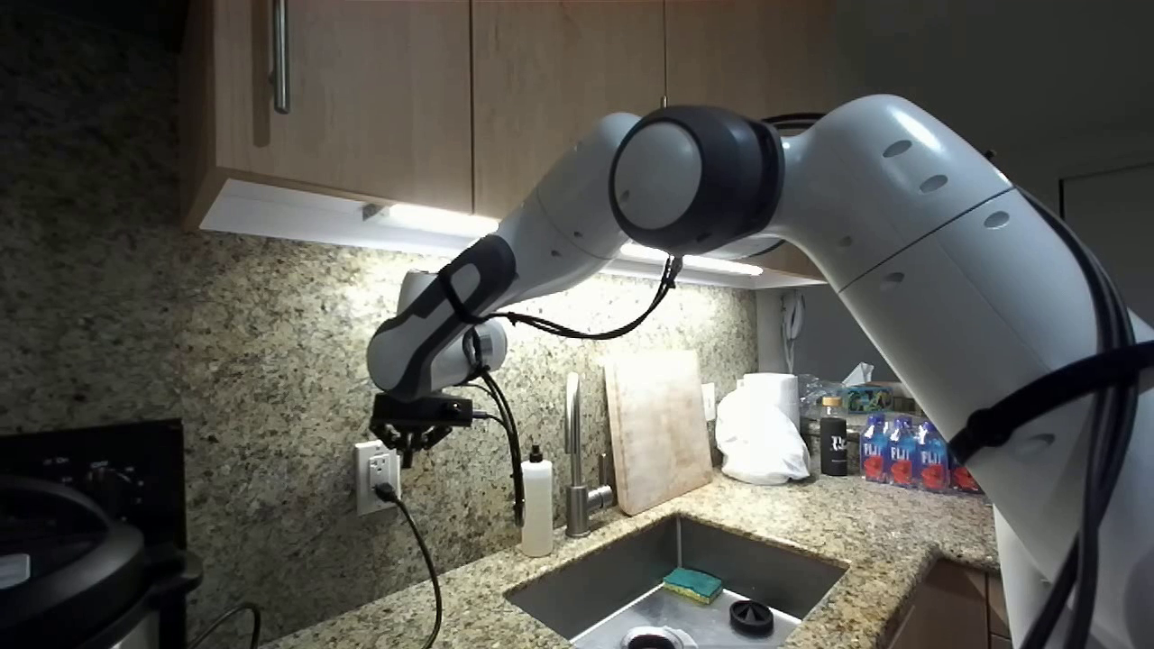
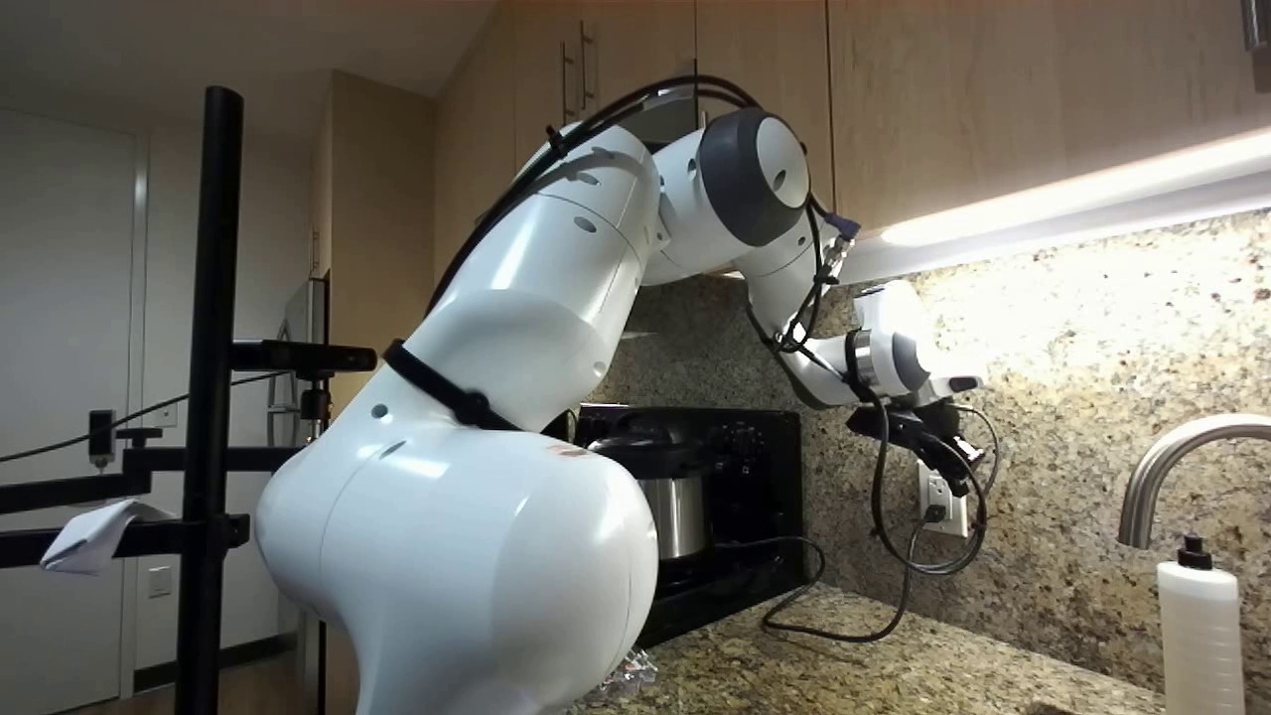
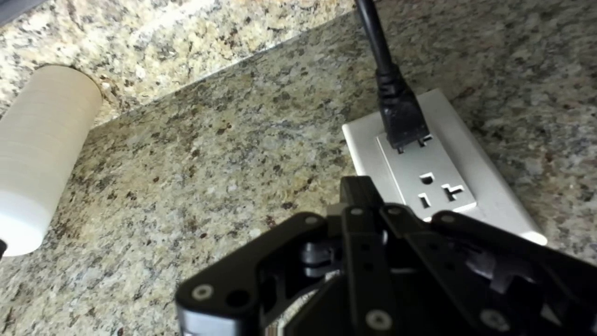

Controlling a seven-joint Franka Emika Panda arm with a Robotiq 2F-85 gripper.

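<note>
A white wall outlet (image 3: 492,193) has a black plug (image 3: 404,115) in one of its sockets; the other socket is empty. The plug's black cord (image 1: 425,552) hangs down to the counter. My gripper is shut, with nothing visible between its fingers. In the wrist view its fingertips overlap the edge of the outlet plate, near the empty socket and apart from the plug. Exterior view 1 has the gripper just above the plug; whether the fingers touch the plate cannot be told.
A white bottle (image 1: 536,507) with a black top stands beside the faucet (image 1: 575,454). The sink (image 1: 606,571) holds a sponge (image 1: 693,584). At the left is a black pressure cooker (image 1: 76,562); cabinets (image 1: 346,97) hang overhead.
</note>
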